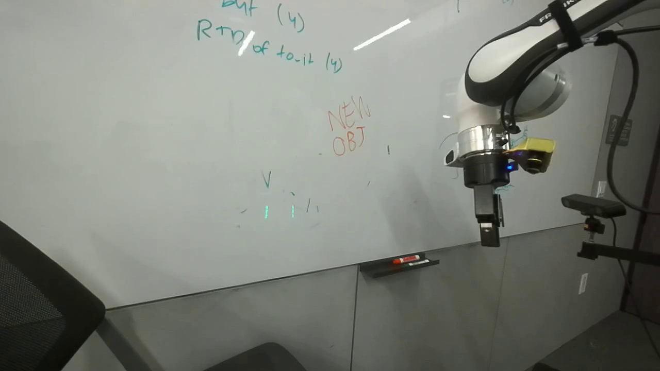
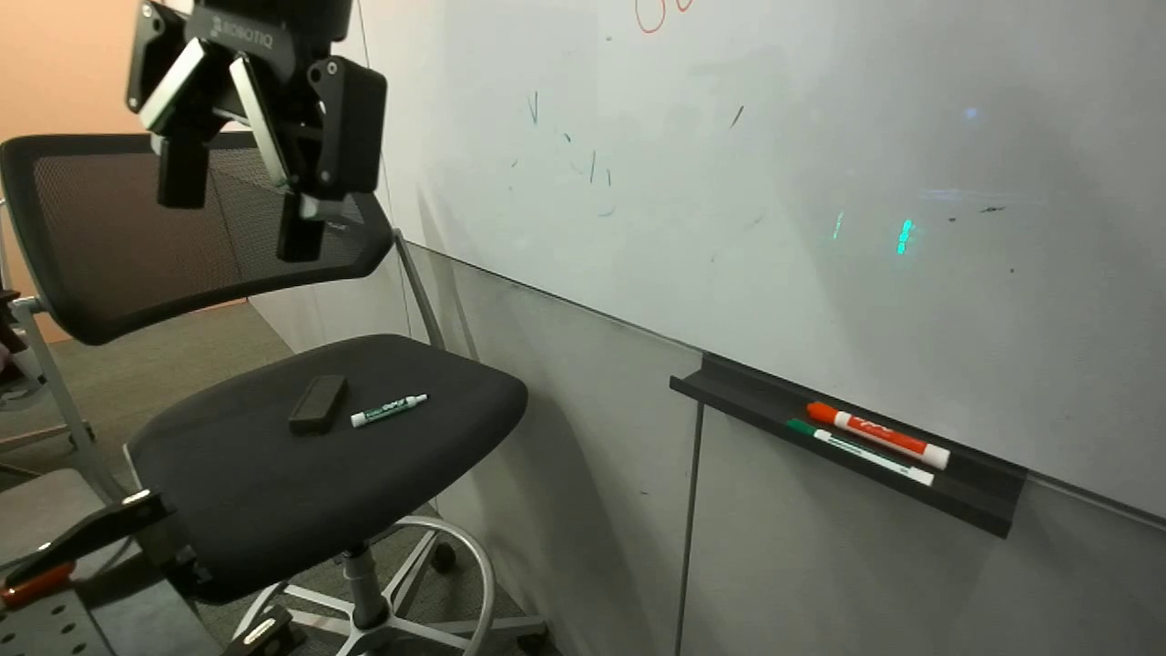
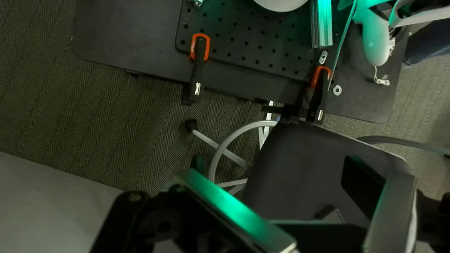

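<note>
My gripper (image 2: 240,208) hangs open above the black chair seat (image 2: 361,481), with nothing between its fingers. On that seat lie a black eraser (image 2: 318,404) and a white marker with green lettering (image 2: 390,410), apart from each other. Well to the right of the gripper, the black marker tray (image 2: 700,383) on the wall holds a thick orange-red marker (image 2: 880,434) and a slim green-capped one (image 2: 869,455). From exterior view 1 the gripper (image 1: 489,235) points straight down in front of the whiteboard (image 1: 154,154). In the wrist view the fingers hide part of the seat.
A black pegboard table (image 3: 126,38) with two orange-and-black clamps, one a clamp (image 3: 197,69) overhanging the edge, fills the top of the wrist view. The chair's mesh back (image 2: 131,230) rises behind the gripper. A camera on a stand (image 1: 592,205) stands at right.
</note>
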